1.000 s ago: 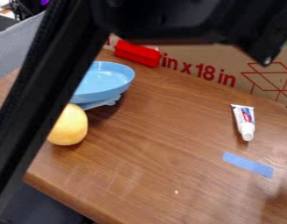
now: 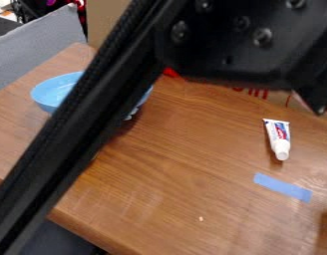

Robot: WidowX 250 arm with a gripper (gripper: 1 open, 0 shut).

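Note:
A dark robot arm crosses the view from the top right down to the lower left, covering much of the left half and the top. Behind it, a light blue dish [image 2: 56,88] is partly visible on the wooden table [image 2: 179,189]. A white toothpaste tube [image 2: 278,138] lies at the right. The gripper's fingers cannot be made out.
A strip of blue tape [image 2: 282,186] is stuck on the table at the right. A cardboard box stands along the back, mostly hidden by the arm. A grey padded surface [image 2: 27,60] is at the upper left. The middle and front of the table look clear.
The arm has swung down and right across the view. It now hides the yellow round object, most of the red item and the box's printing, which showed earlier.

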